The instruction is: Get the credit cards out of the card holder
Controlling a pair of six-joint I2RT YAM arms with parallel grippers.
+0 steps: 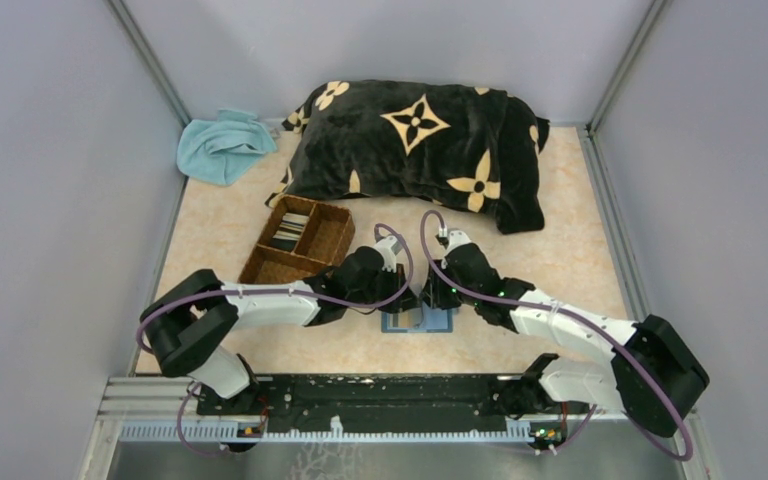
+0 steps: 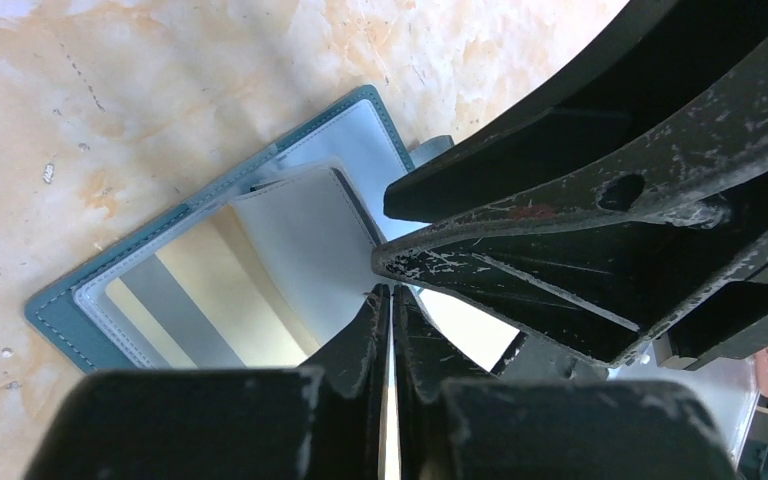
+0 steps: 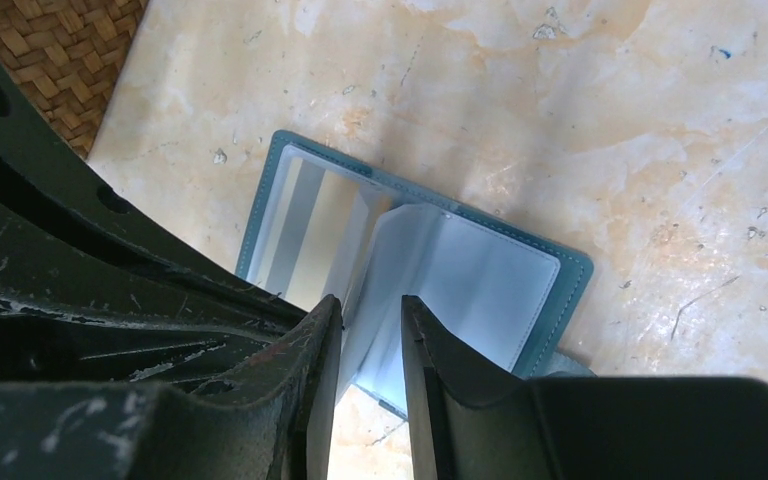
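The card holder (image 1: pixel 438 323), blue-edged with clear sleeves, lies spread on the table between my arms. In the left wrist view, a striped card (image 2: pixel 185 300) shows under a clear sleeve. My left gripper has its fingertips nearly together over a raised sleeve page, only a slit between them; whether the page edge is pinched cannot be told. My right gripper is open above the holder. A clear page (image 3: pixel 385 260) stands curled up between the holder's two halves, by the right gripper's left finger.
A woven basket (image 1: pixel 337 232) with several upright cards (image 1: pixel 289 232) in one compartment stands left of the holder. Behind lie a dark patterned cushion (image 1: pixel 410 140) and a blue cloth (image 1: pixel 222 150). The two grippers are very close together.
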